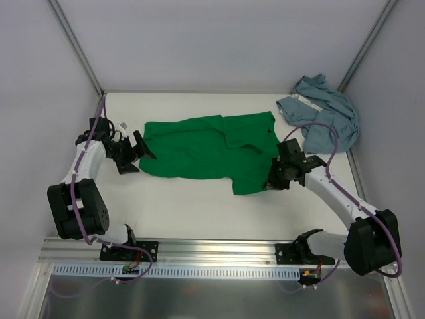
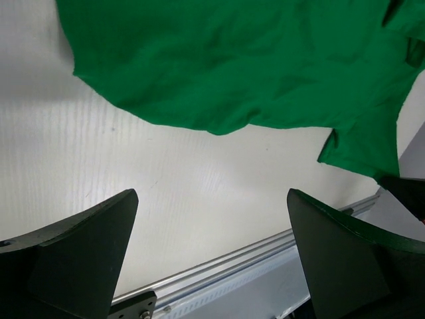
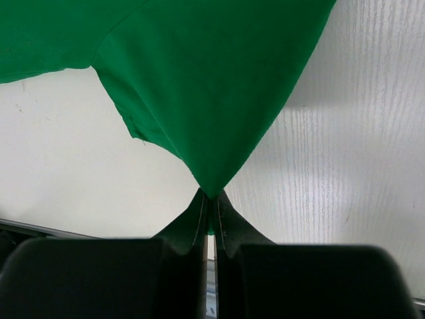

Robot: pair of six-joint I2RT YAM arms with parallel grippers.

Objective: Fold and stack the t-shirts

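A green t-shirt point(image 1: 192, 149) lies spread across the table, partly folded over itself near its right end. In the right wrist view the shirt's corner point(image 3: 212, 159) narrows to a point between the tips of my right gripper, which is shut on it. My left gripper point(image 1: 146, 147) stands open at the shirt's left end, nothing between its fingers. In the left wrist view the shirt's lower edge point(image 2: 179, 113) lies beyond the wide-apart fingers point(image 2: 86, 256), with bare table between them.
A crumpled blue-grey cloth pile point(image 1: 329, 119) occupies the back right corner. The white table point(image 1: 179, 209) is clear in front of the green shirt, down to the metal rail point(image 1: 219, 252) at the front edge.
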